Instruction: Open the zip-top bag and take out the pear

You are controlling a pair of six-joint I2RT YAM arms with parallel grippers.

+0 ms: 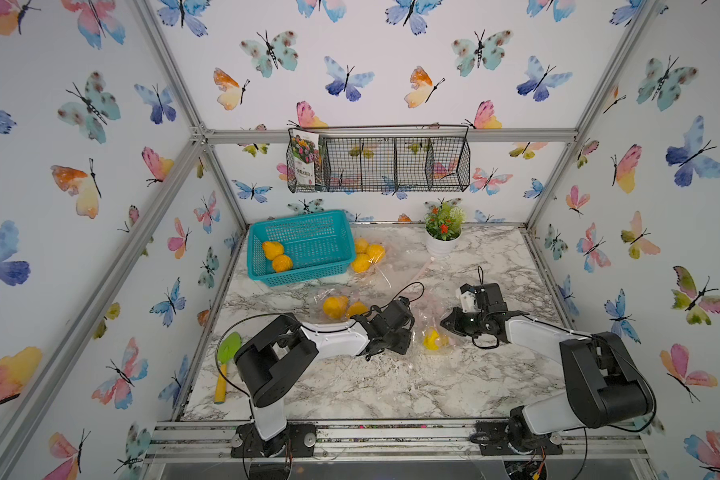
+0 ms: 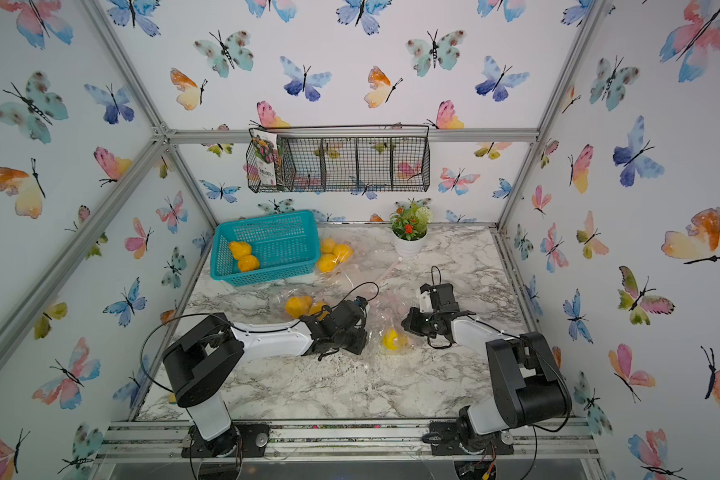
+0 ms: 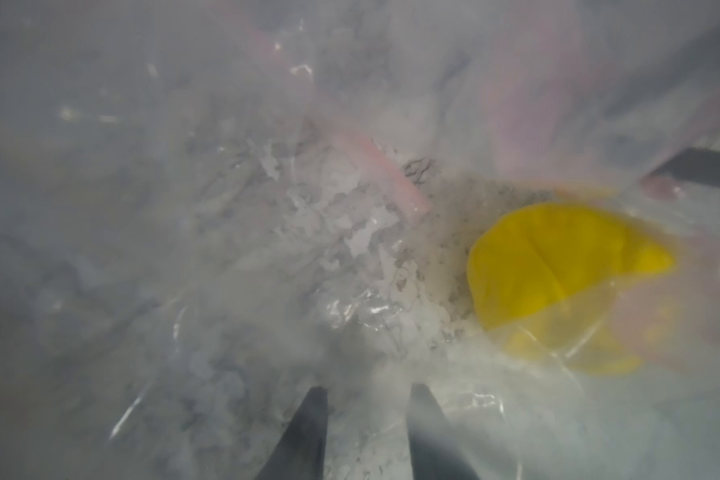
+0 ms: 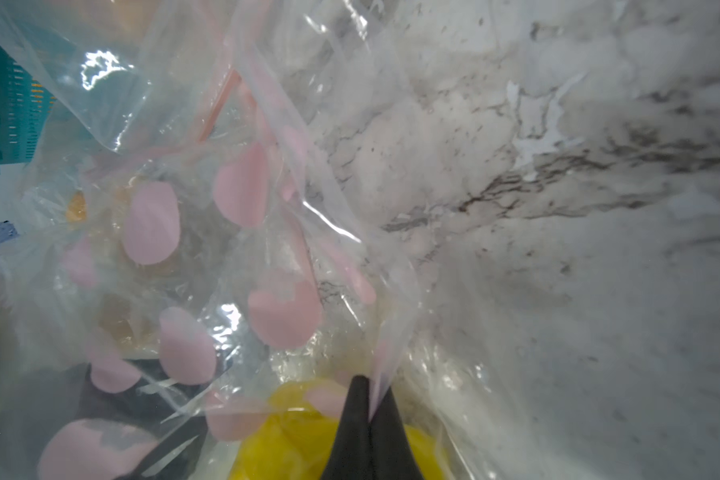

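A yellow pear lies inside a clear zip top bag with pink dots, between my two grippers. The right gripper is shut, with the bag's thin film pinched at its fingertips. In the left wrist view my left gripper stands part open, its fingers apart with no pear between them. The pear is to the right of and ahead of those fingers, partly covered by film. That view is hazy from plastic; whether the left fingers are inside the bag I cannot tell.
A teal basket holding two yellow fruits is at the back left. More bagged fruit lies beside it and behind the left arm. A potted plant stands at the back. The front table area is clear except for a green-and-yellow utensil at the left.
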